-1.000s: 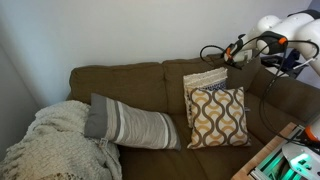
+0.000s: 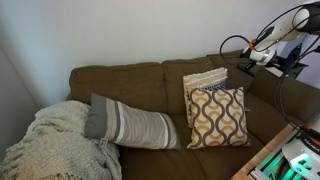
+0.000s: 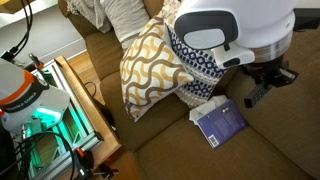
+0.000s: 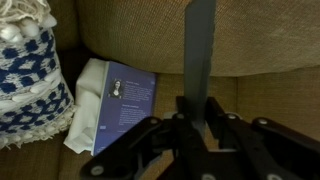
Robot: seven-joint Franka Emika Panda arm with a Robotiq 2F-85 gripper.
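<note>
A long, dark, flat object, perhaps a remote control, points away from my gripper in the wrist view. The gripper is shut on its near end. Exterior view 2 has the gripper above the couch seat, to the right of a purple book. In the wrist view that book lies left of the held object, partly on a white cloth or paper. In exterior view 1 the arm hides most of the gripper at the far right.
Patterned pillows and a striped pillow rest on the brown couch. A cream blanket covers its left end. Bare seat shows in front of the book.
Over the last second, the arm has moved right in exterior view 1, away from above the patterned pillows.
</note>
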